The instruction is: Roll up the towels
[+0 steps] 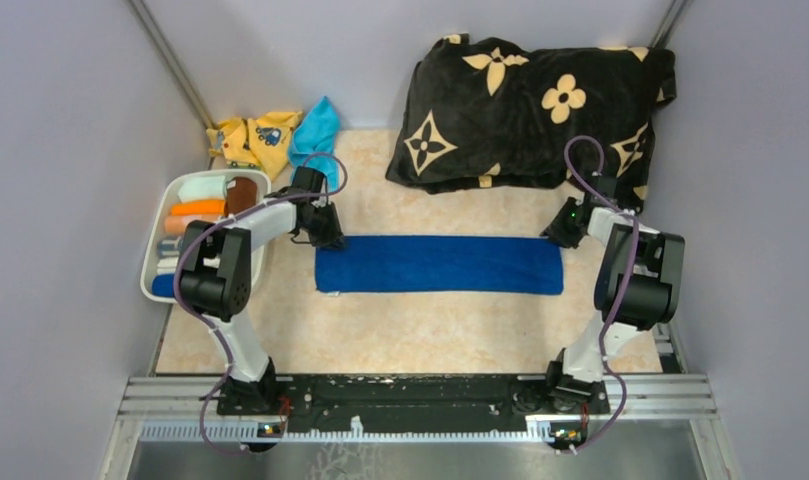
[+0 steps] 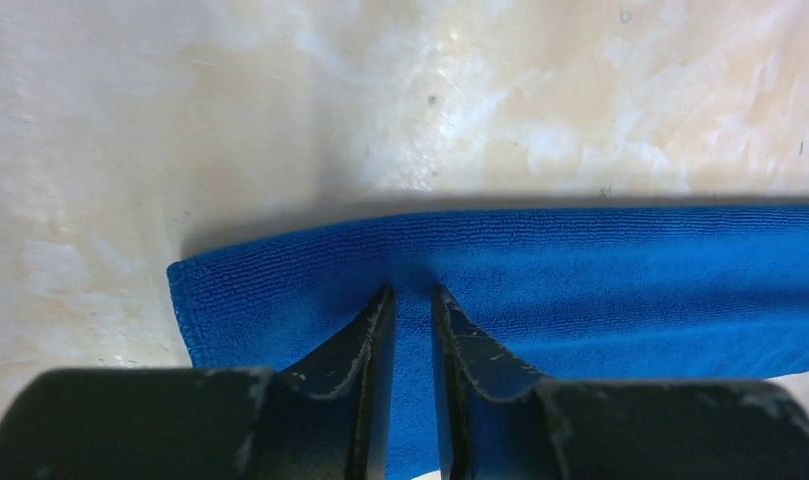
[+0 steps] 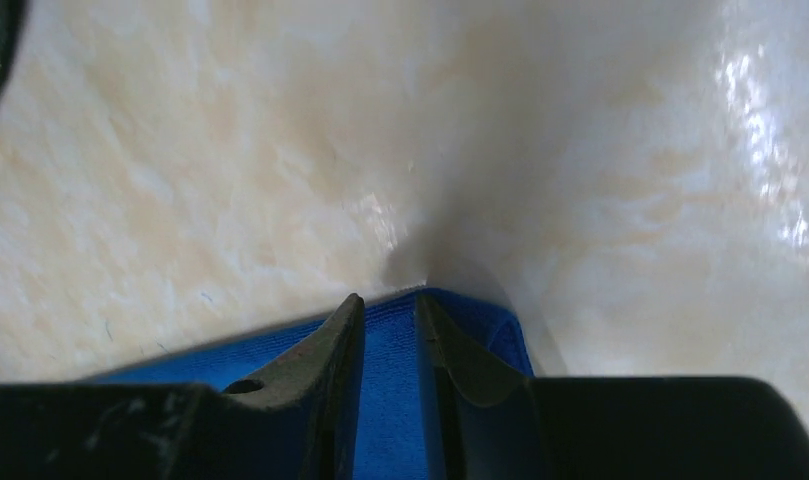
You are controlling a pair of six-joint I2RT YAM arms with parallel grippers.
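Observation:
A long, folded blue towel (image 1: 438, 265) lies flat across the middle of the table. At its far left corner, my left gripper (image 1: 335, 243) is shut on the cloth; in the left wrist view, blue fabric fills the narrow space between the fingers. My right gripper (image 1: 548, 238) is at the far right corner. Its fingers (image 3: 345, 345) stand slightly apart on either side of the towel's far edge (image 3: 390, 312), without visibly pinching it. In the right wrist view, the corner is slightly lifted and curled beside the right finger.
A white bin (image 1: 152, 240) on the left holds several rolled towels. Yellow printed cloth (image 1: 270, 140) and a light blue towel (image 1: 318, 135) lie at the back left. A large black patterned blanket (image 1: 530, 120) fills the back right. Table space in front of the blue towel is clear.

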